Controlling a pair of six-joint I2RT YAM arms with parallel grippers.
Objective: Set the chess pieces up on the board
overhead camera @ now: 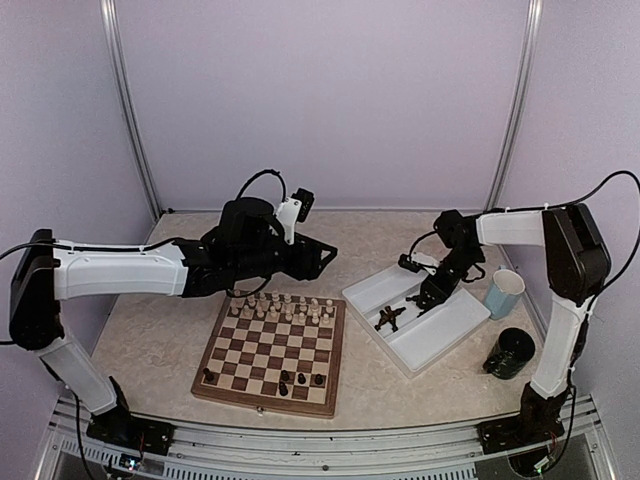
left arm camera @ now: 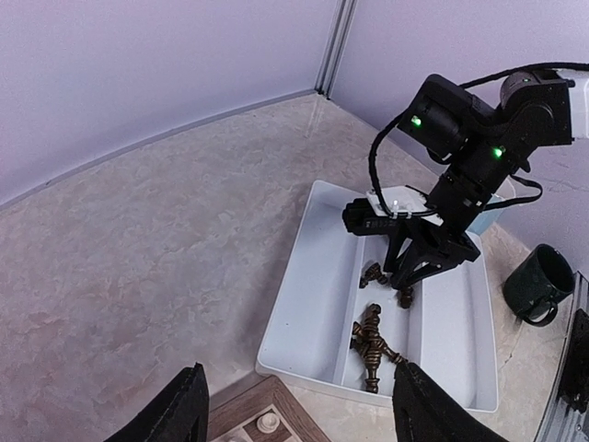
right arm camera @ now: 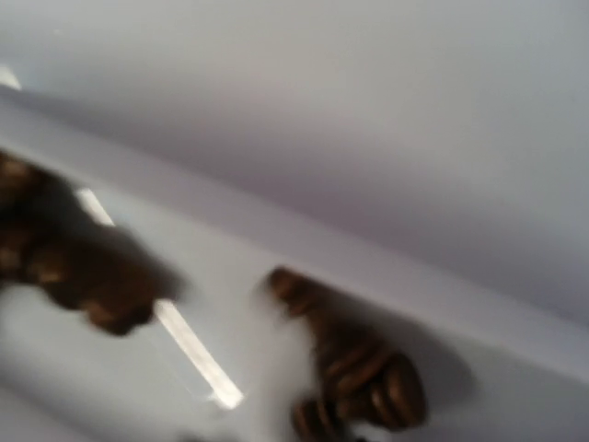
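The chessboard (overhead camera: 262, 365) has rows of light pieces at the back and several dark pieces near the front. A white tray (overhead camera: 415, 350) holds dark pieces (left arm camera: 372, 343) in its middle compartment. My right gripper (overhead camera: 432, 295) is down in the tray over those pieces; whether anything is between its fingers is hidden, and the right wrist view shows blurred dark pieces (right arm camera: 373, 391) below. My left gripper (overhead camera: 310, 258) hangs beyond the board's back right corner, its fingers apart at the bottom of the left wrist view, with nothing seen between them.
A light blue mug (overhead camera: 502, 295) and a dark mug (overhead camera: 508, 352) stand right of the tray. The table behind the tray and left of the board is clear.
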